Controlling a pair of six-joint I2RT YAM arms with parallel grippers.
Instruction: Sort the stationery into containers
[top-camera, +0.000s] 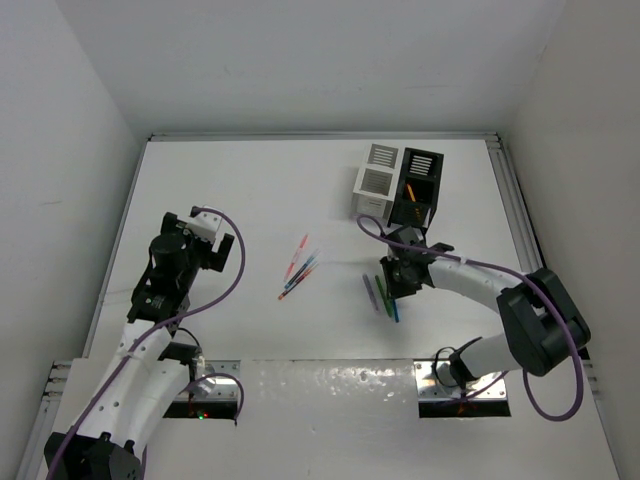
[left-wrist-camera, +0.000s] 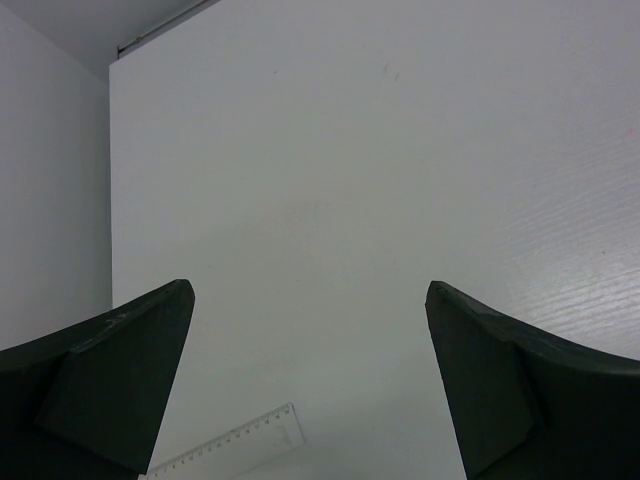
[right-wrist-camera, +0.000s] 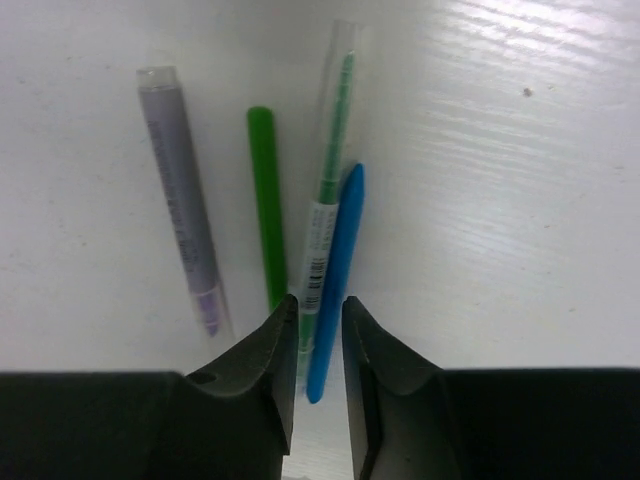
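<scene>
My right gripper stands part open over a clear pen with a green core (right-wrist-camera: 318, 250) and a blue stick (right-wrist-camera: 341, 255) lying side by side. Both cross the gap between its fingertips; I see no firm hold. Just left lie a green stick (right-wrist-camera: 266, 190) and a grey marker (right-wrist-camera: 180, 185). In the top view a white container (top-camera: 376, 181) and a black container (top-camera: 428, 192) stand behind the right gripper, an orange item (top-camera: 411, 192) inside the black one. My left gripper is open and empty at the left of the table.
Red, blue and other pens (top-camera: 299, 267) lie mid-table between the arms. A clear ruler (left-wrist-camera: 235, 440) shows low in the left wrist view. The table's back left (top-camera: 250, 175) is bare.
</scene>
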